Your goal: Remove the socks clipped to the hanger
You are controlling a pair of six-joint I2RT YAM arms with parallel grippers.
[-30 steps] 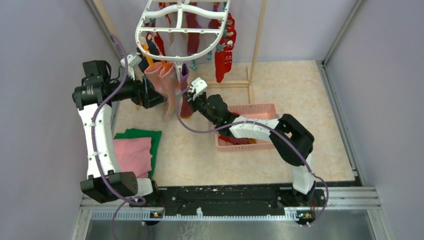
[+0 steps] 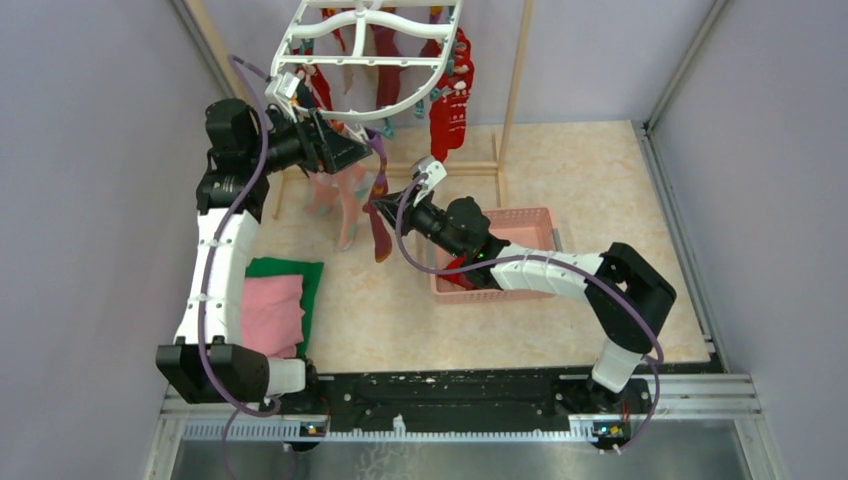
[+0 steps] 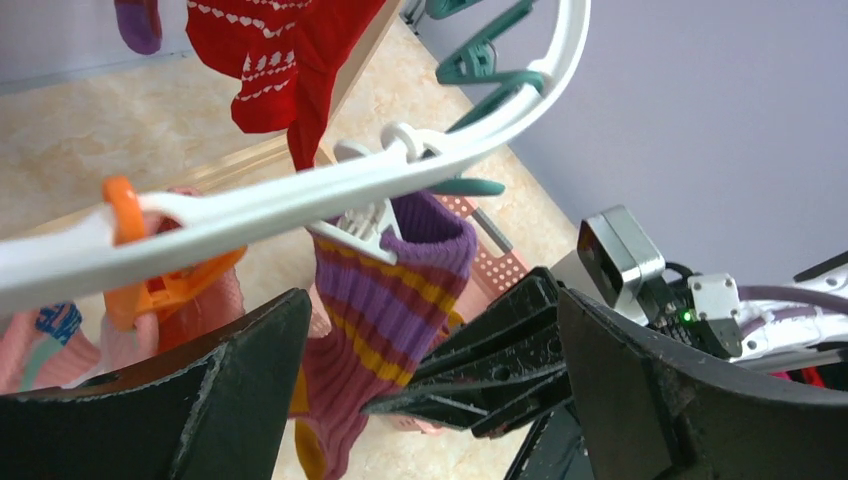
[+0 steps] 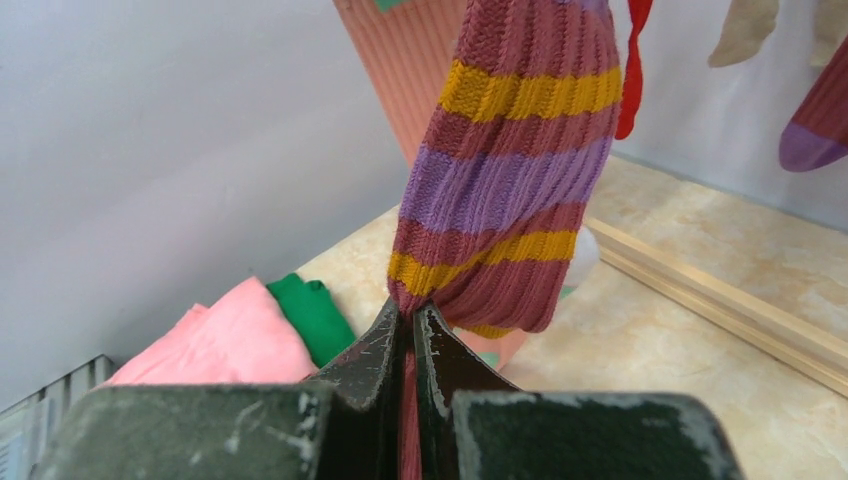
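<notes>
A purple, maroon and yellow striped sock (image 3: 380,320) hangs from a white clip (image 3: 365,225) on the white hanger (image 3: 300,210). My right gripper is shut on its lower part, as the right wrist view shows. My left gripper (image 2: 355,143) is open just beside that clip, its two fingers either side of the sock's top in the left wrist view. Pink socks on orange clips (image 3: 135,280) hang left of it, and red patterned socks (image 2: 450,90) hang at the hanger's right.
A pink basket (image 2: 530,225) with red items stands on the board at right. Pink and green cloths (image 2: 270,305) lie at front left. Wooden stand bars (image 4: 720,290) run behind the socks.
My left gripper has moved up and right toward the clip. The right gripper has shifted right, and the striped sock's lower part has moved right with it.
</notes>
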